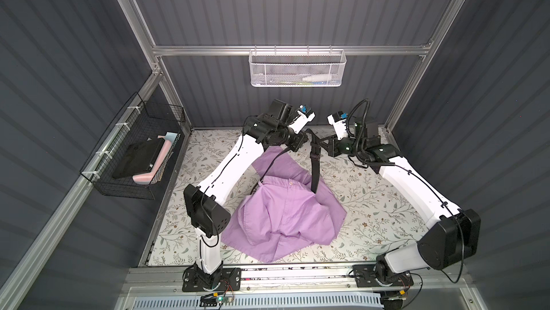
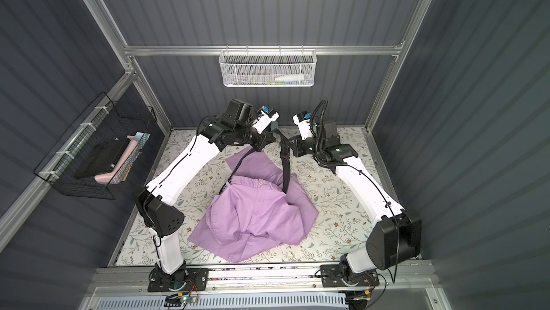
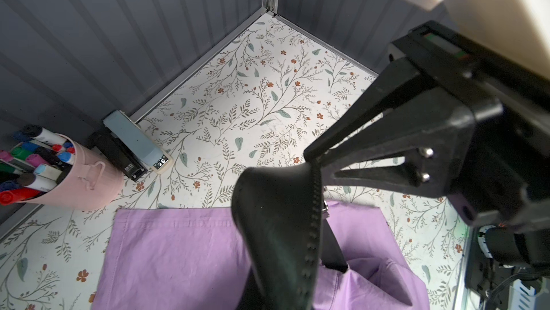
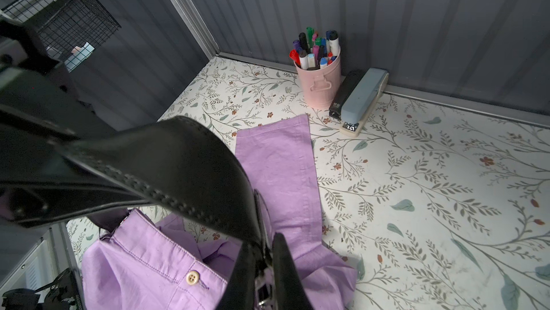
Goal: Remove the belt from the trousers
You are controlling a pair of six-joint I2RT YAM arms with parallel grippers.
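The purple trousers [image 1: 286,212] lie spread on the patterned table, waistband facing the back. A black belt [image 1: 315,172] rises from the waistband's right side and, thinner-looking, runs from its left side up to my left gripper [image 1: 305,137]. That gripper is shut on the belt, its fingertips hidden behind leather in the left wrist view. My right gripper [image 1: 322,142], close beside it, is shut on the belt too; in the right wrist view its dark fingers [image 4: 289,278] pinch the belt near some metal. Between the grippers the belt [image 3: 280,229] bends in a raised loop.
A pink cup of markers [image 4: 319,83] and a stapler [image 4: 361,100] stand by the back wall. A black wire basket [image 1: 137,155] hangs at left, a white mesh basket [image 1: 298,69] at the back. The table's right side is clear.
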